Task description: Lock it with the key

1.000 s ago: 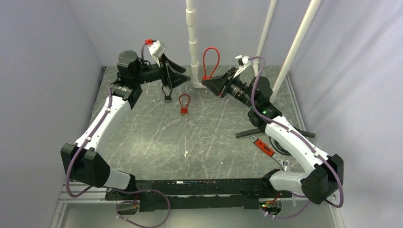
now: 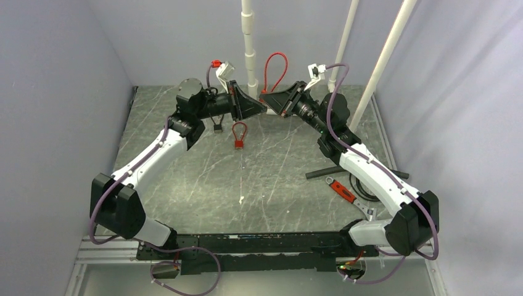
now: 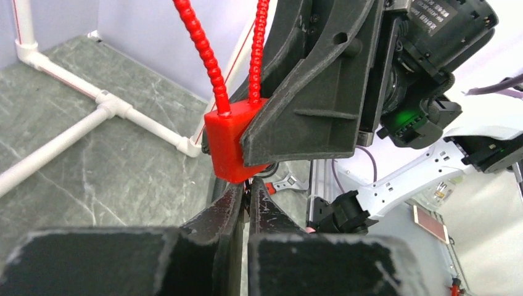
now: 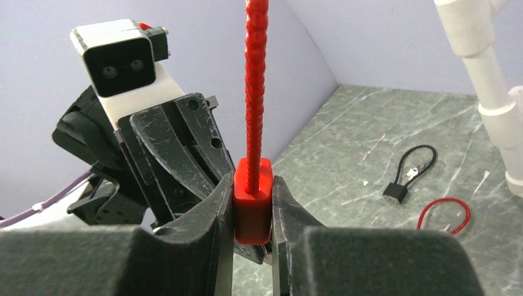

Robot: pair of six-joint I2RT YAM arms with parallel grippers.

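Observation:
A red padlock (image 3: 229, 147) with a long red cable shackle is clamped between the fingers of my right gripper, held up in the air. Its shackle loop rises above the grippers in the top view. My left gripper is shut with its fingertips right at the underside of the lock body. A thin dark sliver shows at those tips, but I cannot tell whether it is a key. The lock's keyhole is hidden. Both grippers meet tip to tip above the back of the table.
On the table lie another red lock (image 2: 238, 143) and a black lock (image 4: 395, 192) with its cable loop. White pipes (image 2: 249, 49) stand behind the grippers. A red-handled wrench (image 2: 343, 190) and a dark bar lie at the right; the front middle is clear.
My left gripper has moved right to the red padlock and its fingers have come together. The right gripper, with the lock, has shifted slightly up in the top view.

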